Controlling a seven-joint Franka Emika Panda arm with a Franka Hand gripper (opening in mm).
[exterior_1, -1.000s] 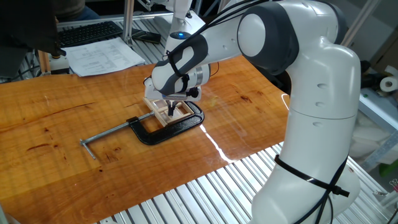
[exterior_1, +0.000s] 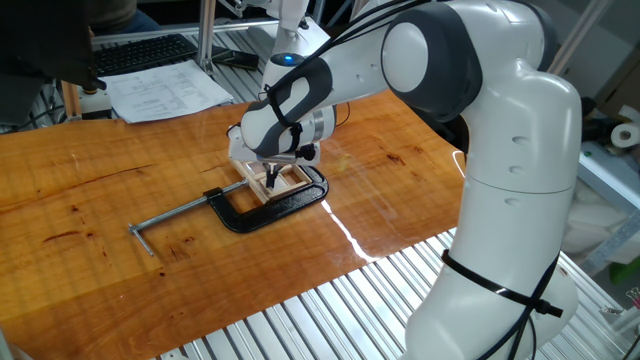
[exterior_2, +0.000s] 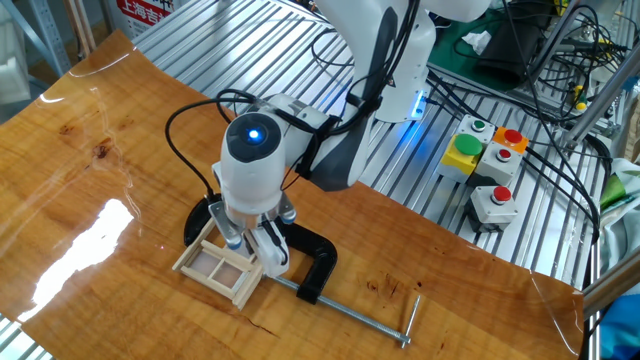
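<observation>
A small light-wood frame (exterior_2: 207, 283) with thin crossbars lies on the wooden tabletop. Beside it and partly around it is a black C-clamp (exterior_1: 240, 220), its long screw (exterior_1: 180, 209) stretched across the table. My gripper (exterior_1: 272, 180) points down over the frame, its dark fingers close together at or just above the wood. Whether the fingertips touch the frame, or have anything between them, is too small to make out. In exterior view 2 the hand (exterior_2: 268, 245) covers the fingertips and one corner of the frame.
Papers (exterior_1: 167, 92) and a keyboard (exterior_1: 145, 55) occupy the far side. Button boxes (exterior_2: 480, 152) stand on the metal slats near the arm's base. The tabletop on both sides of the clamp is largely clear.
Within the last second my hand has shifted slightly left and down in exterior view 1. The clamp and wooden frame show no clear movement.
</observation>
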